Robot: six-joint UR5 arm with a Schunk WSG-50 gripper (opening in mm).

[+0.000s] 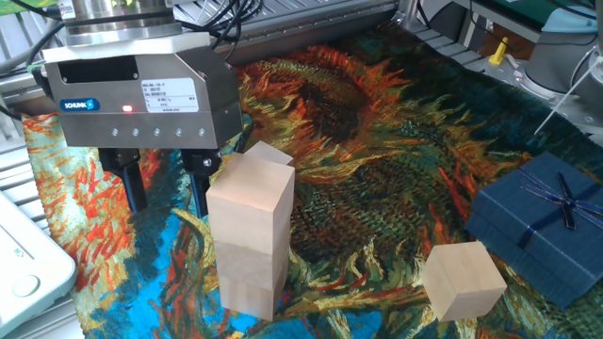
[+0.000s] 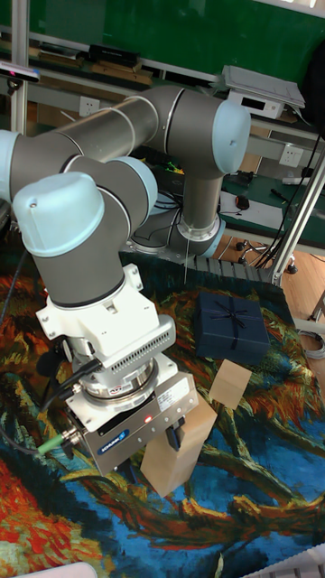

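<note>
A tall upright stack of pale wooden blocks (image 1: 247,240) stands on the patterned cloth, with seams faintly showing between its blocks. A single wooden cube (image 1: 464,281) sits apart to its right. My gripper (image 1: 170,209) is open, its two dark fingers pointing down at the left of the stack in exterior view 2, with nothing visible between them. In exterior view 3 the gripper body partly hides the stack (image 2: 177,454), while the lone cube (image 2: 230,384) lies beyond it. Whether the near finger touches the stack cannot be told.
A dark blue gift box (image 1: 537,221) with a ribbon lies right of the cube. Behind the stack's top a pale flat corner (image 1: 272,153) peeks out, mostly hidden. A white device (image 1: 33,254) stands at the left edge. The cloth's middle is clear.
</note>
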